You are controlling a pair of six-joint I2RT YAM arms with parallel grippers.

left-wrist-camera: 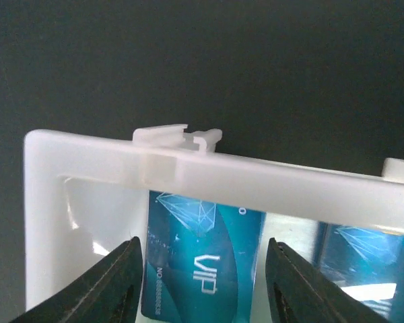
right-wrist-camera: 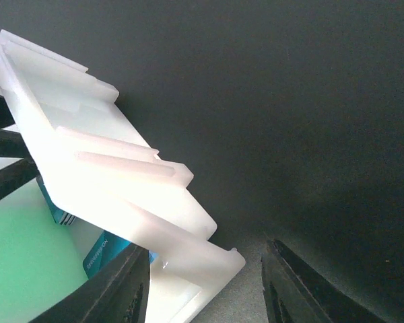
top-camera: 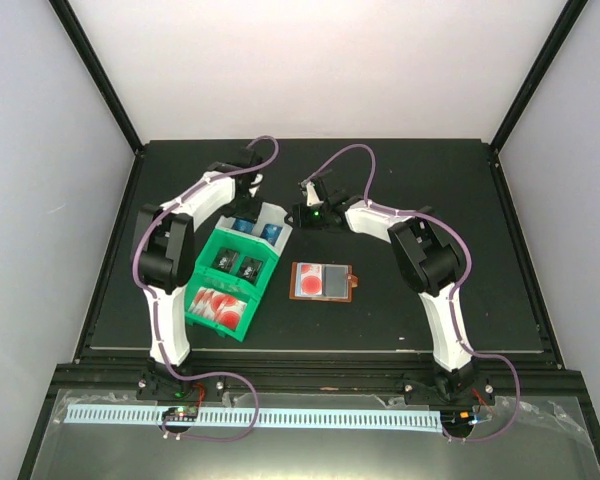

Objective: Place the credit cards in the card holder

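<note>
In the left wrist view, a dark blue card (left-wrist-camera: 200,276) lies in the white tray (left-wrist-camera: 94,208), a second blue card (left-wrist-camera: 363,252) to its right. My left gripper is open, one finger at each side of the first card. My right gripper stands open, with the tray's white corner (right-wrist-camera: 212,266) between its fingers. The brown card holder (top-camera: 353,281) lies flat to the right, a red-and-white card (top-camera: 311,280) in its left half; its right half looks plain grey.
Black cards (top-camera: 225,260) and red-and-white cards (top-camera: 218,307) fill the green trays (top-camera: 237,285) joined below the white one. The tray's raised rim (left-wrist-camera: 269,182) runs close by the left fingers. Dark table (top-camera: 420,180) is clear at the back right.
</note>
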